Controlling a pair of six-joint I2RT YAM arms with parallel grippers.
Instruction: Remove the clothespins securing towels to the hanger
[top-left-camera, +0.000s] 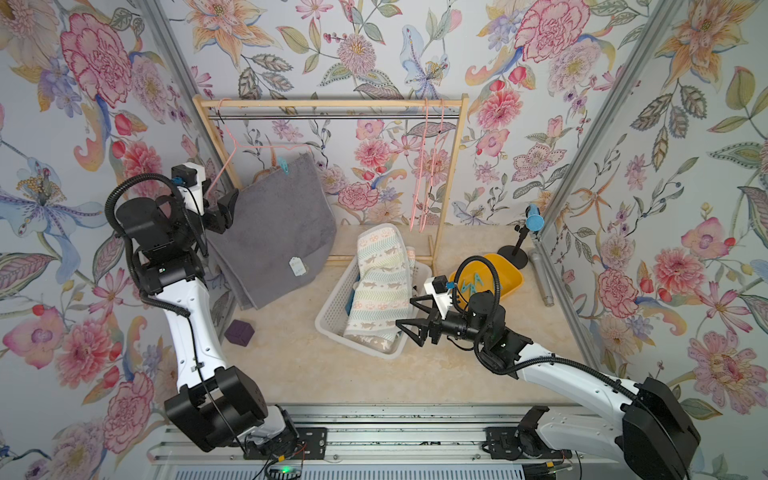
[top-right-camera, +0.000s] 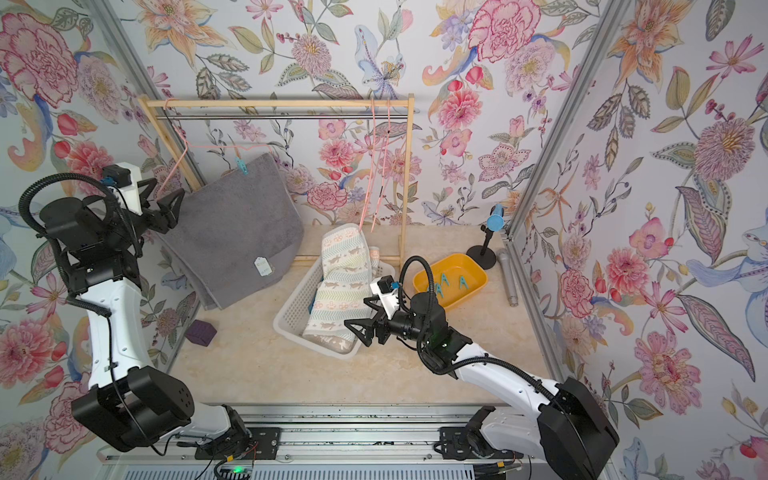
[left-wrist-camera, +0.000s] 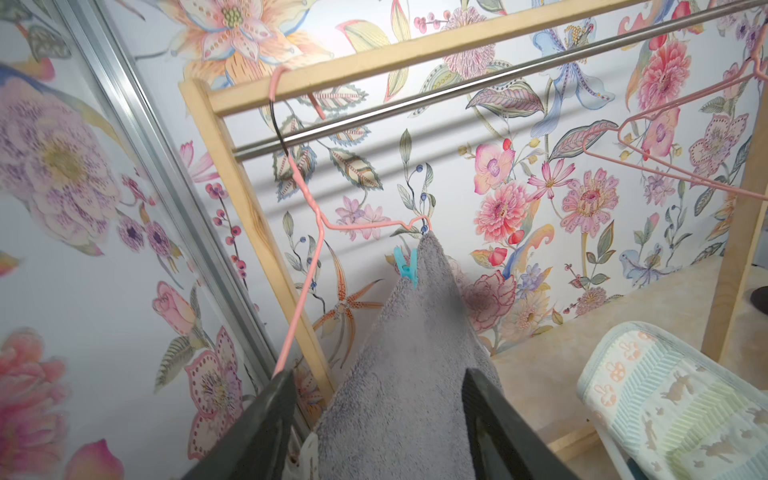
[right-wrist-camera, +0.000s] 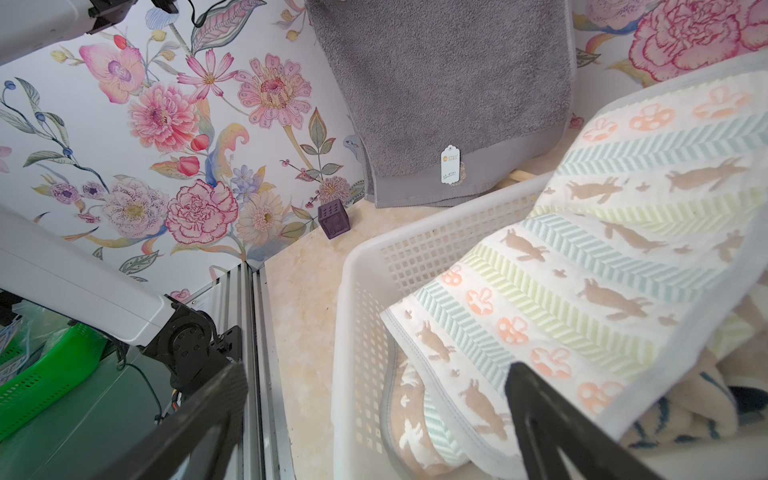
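A grey towel (top-left-camera: 280, 224) hangs from a pink hanger (left-wrist-camera: 356, 225) on the wooden rack (top-left-camera: 336, 103), a blue clothespin (left-wrist-camera: 408, 267) near its top corner. In the left wrist view the hanger's near arm runs down between my fingers toward the towel; any clip at that end is hidden. My left gripper (top-left-camera: 218, 204) is part open beside that end at the upper left, with no visible grip on anything. My right gripper (top-left-camera: 417, 318) is open over the near right part of the white basket (top-left-camera: 324, 329), which holds patterned towels (top-left-camera: 376, 288).
A yellow bin (top-right-camera: 472, 293) with several blue clothespins sits at the right, beside a black stand (top-right-camera: 481, 257). A purple block (top-left-camera: 239, 333) lies at the left. Empty pink hangers (top-left-camera: 420, 168) hang at the rack's right. The front table is clear.
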